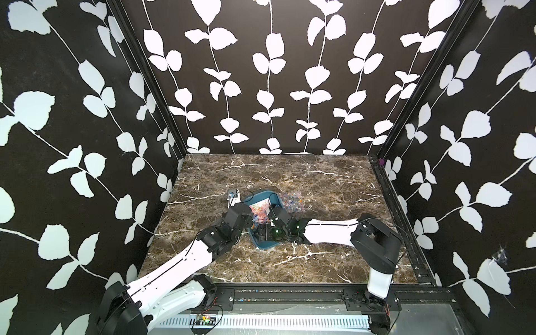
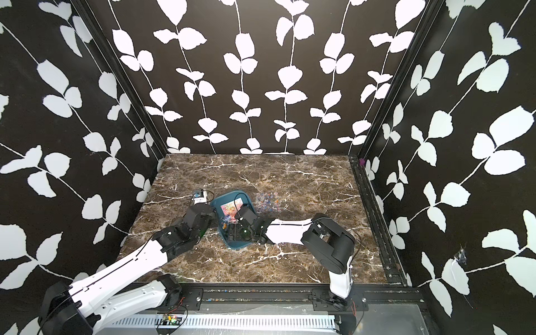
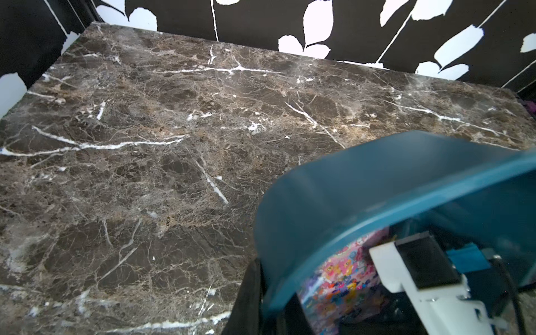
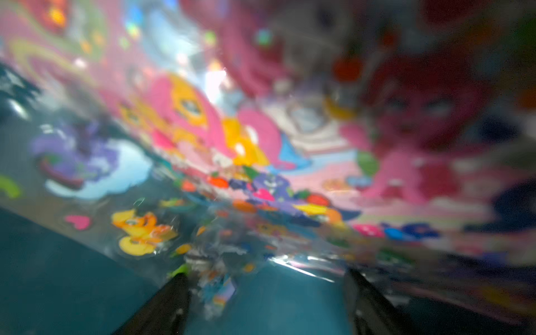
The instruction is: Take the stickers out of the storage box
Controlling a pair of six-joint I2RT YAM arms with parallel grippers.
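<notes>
The blue storage box (image 2: 224,197) stands at the middle of the marble table with colourful sticker sheets (image 2: 231,207) inside. At its left end, my left gripper is at the wall (image 3: 335,184); its fingers look closed, partly hidden by the rim. My right gripper reaches into the box, fingers apart, close over clear sheets of pony stickers (image 4: 134,229); whether anything lies between the fingers is unclear in the blurred right wrist view.
Loose clear stickers (image 1: 293,200) lie on the table just right of the box. The back and far sides of the tabletop (image 1: 279,167) are clear, bounded by patterned walls.
</notes>
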